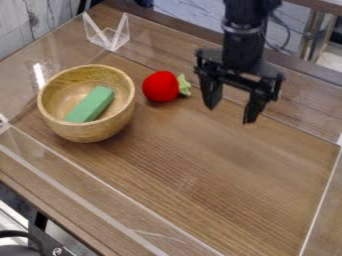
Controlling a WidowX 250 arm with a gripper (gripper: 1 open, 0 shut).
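Note:
My gripper [227, 95], dark and blurred, hangs low over the right middle of the table, to the right of a red round object [160, 86] that has a small green piece beside it, like a strawberry or tomato. The gripper is open, its two fingers held well apart. A wooden bowl [60, 95] on the left holds a green oblong object [90, 104].
A clear plastic container or rack [107, 30] stands at the back left. The front and right of the wooden table [201, 190] are clear. Dark cables lie at the lower left edge.

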